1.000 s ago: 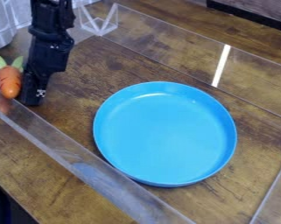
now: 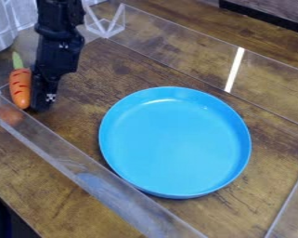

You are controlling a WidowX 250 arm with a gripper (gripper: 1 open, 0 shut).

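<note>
My black gripper (image 2: 45,91) is low at the left of the camera view, at the end of the dark arm coming from the top. An orange toy carrot (image 2: 21,87) with a green top stands nearly upright just left of the fingers, by the clear wall. Whether it touches them, and how the fingers stand, is hard to tell in the dark shape.
A blue plate (image 2: 174,141) fills the centre right of the wooden surface (image 2: 138,56). A clear plastic barrier (image 2: 101,186) runs diagonally along the near left. Bare wood lies between the gripper and the plate.
The carrot has shifted slightly right and turned more upright, with more of its length showing. The gripper has moved very little.
</note>
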